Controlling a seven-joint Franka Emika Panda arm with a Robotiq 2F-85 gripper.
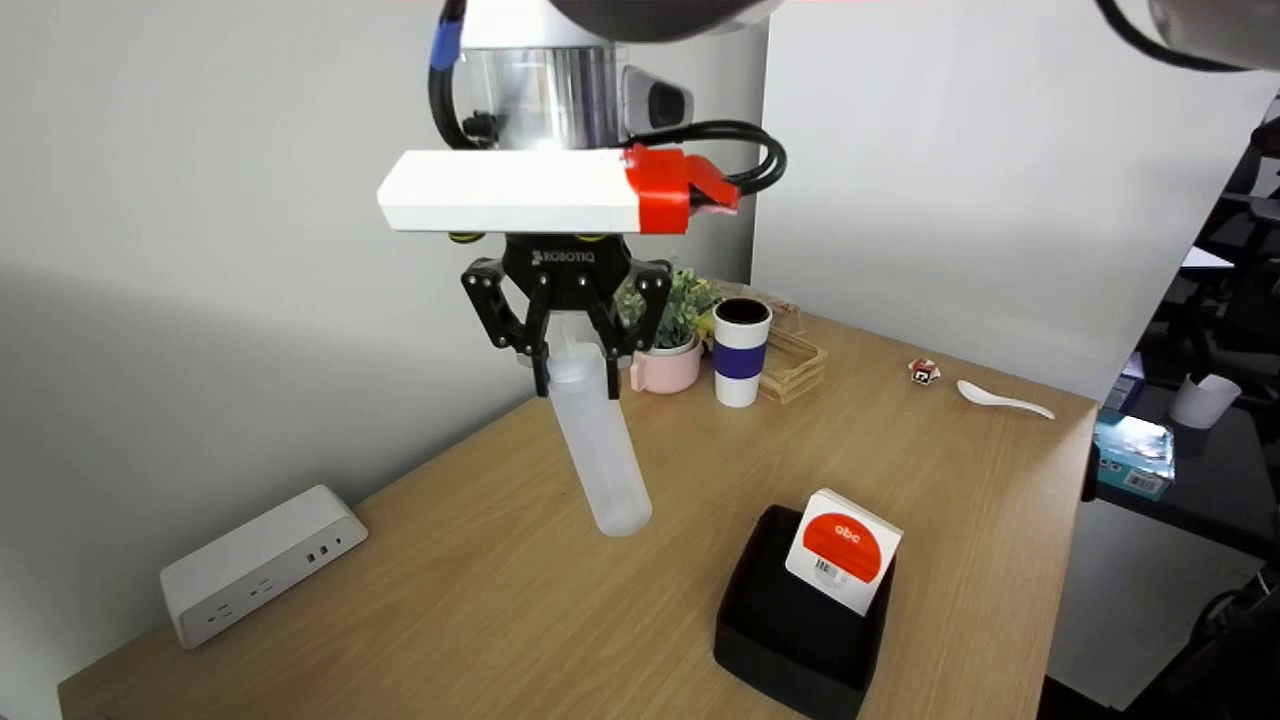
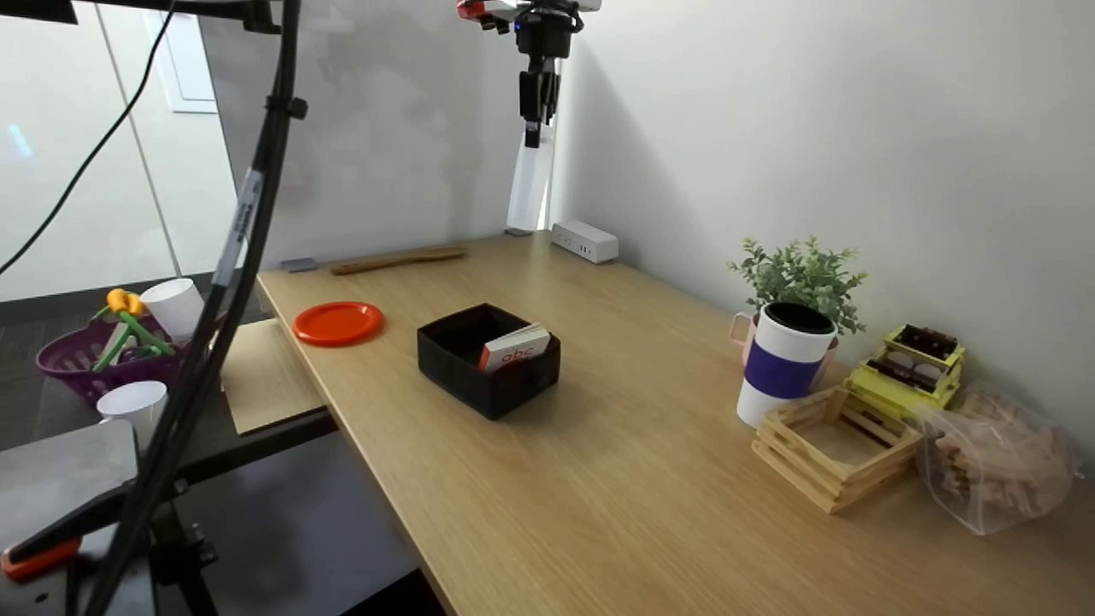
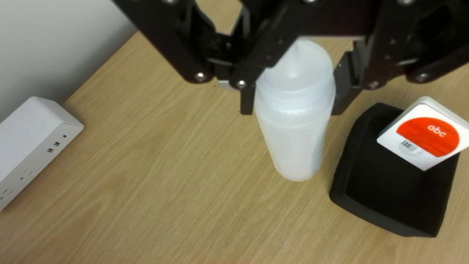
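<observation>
A translucent white squeeze bottle (image 1: pixel 600 450) hangs in the air above the table, its base tilted toward the right in exterior view 1. My gripper (image 1: pixel 578 390) is shut on the bottle's upper part, one finger on either side. From the wrist camera the bottle (image 3: pixel 296 132) is seen between the dark fingers, with bare wood beneath it. In exterior view 2 the bottle (image 2: pixel 529 185) is held high near the far end of the table, below the gripper (image 2: pixel 534 133).
A black box (image 2: pixel 462 370) holding white "abc" cards (image 1: pixel 845 546) sits on the table. Beyond it lies a red plate (image 2: pixel 339 322). A white power strip (image 1: pixel 264 564) lines the wall; a tumbler (image 2: pixel 785 364) and wooden crate (image 2: pixel 837 452) stand together. Mid-table is clear.
</observation>
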